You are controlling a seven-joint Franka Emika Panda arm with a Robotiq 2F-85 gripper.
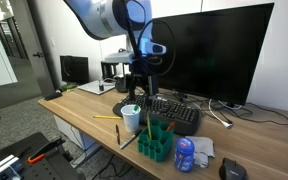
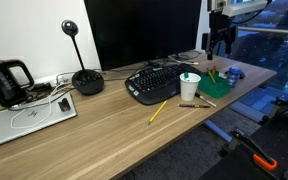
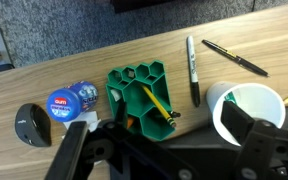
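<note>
My gripper (image 1: 137,88) hangs over the desk, open, with nothing between its fingers; in the wrist view the gripper spreads wide. Below it stands a green holder (image 3: 114,81) with honeycomb compartments, a yellow pencil (image 3: 156,100) leaning in it. A white cup (image 1: 131,120) stands beside the holder, with something green inside. On the desk between cup and front edge lie a dark marker (image 3: 193,72) and a slim dark pen (image 3: 234,58). Another yellow pencil (image 2: 157,113) rests beyond the cup. My fingers cover part of the cup in the wrist view.
A blue gum tub (image 1: 184,154) stands beside the holder, near a cloth (image 1: 203,147) and a black mouse (image 1: 232,170). Behind are a black keyboard (image 1: 174,112) and a large monitor (image 1: 209,55). In exterior view 2, the desk's left stretch holds a black kettle.
</note>
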